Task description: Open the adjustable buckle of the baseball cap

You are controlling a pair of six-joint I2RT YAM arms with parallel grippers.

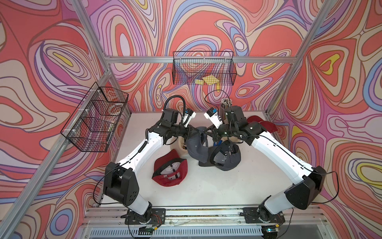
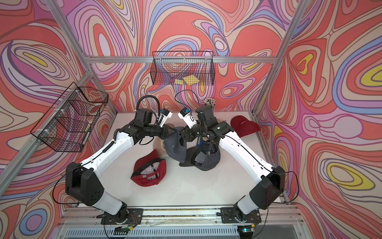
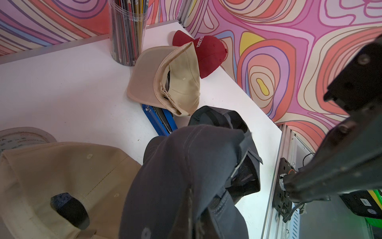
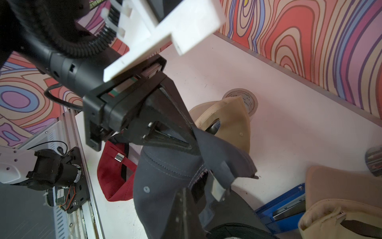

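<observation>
A dark grey baseball cap [image 1: 197, 149] hangs with its rear opening turned toward my right arm. In the right wrist view, my left gripper is shut on the cap's fabric beside that opening. The cap's strap [image 4: 216, 157] curls out, with a pale metal buckle [image 4: 217, 190] at its lower end. My right gripper is shut in front of the opening, left of the buckle, with nothing seen between its fingers. Whether its tips touch the cap, I cannot tell. In the left wrist view, the cap's crown hides much of the opening.
Another dark cap [image 1: 226, 157] lies just right of the held one. A red cap [image 1: 170, 169] is at front left, and a beige cap [image 3: 91, 179] is behind. A blue object [image 3: 157, 119] and a pencil cup [image 3: 128, 33] stand farther off. The front table is otherwise clear.
</observation>
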